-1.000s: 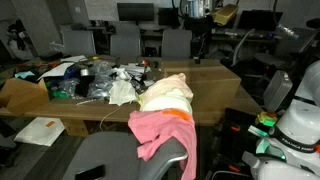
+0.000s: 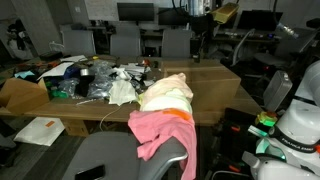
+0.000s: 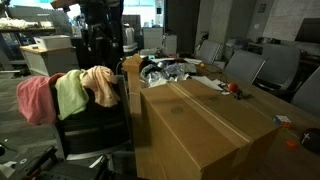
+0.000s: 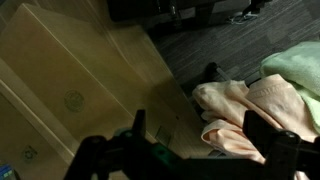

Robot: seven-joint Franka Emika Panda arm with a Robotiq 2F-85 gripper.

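Note:
Three cloths lie in a row over a chair: a pink towel [image 3: 38, 98], a pale green towel [image 3: 71, 92] and a peach towel [image 3: 100, 84]. In exterior view 1 the pink towel [image 2: 165, 132] drapes over the chair back nearest the camera. My gripper is open, its dark fingers wide apart with nothing held. From the wrist, the peach towel [image 4: 262, 112] appears below and right, partly behind the right finger, and the green towel [image 4: 298, 68] at the right edge. The gripper hangs above the cloths and box, clear of both.
A large cardboard box [image 3: 200, 125] stands close beside the peach towel, and its edge [image 4: 75, 95] fills the wrist view's left side. Beyond it, a table holds clear plastic bags [image 2: 100, 82] and clutter. A grey chair [image 2: 100, 155] occupies the front.

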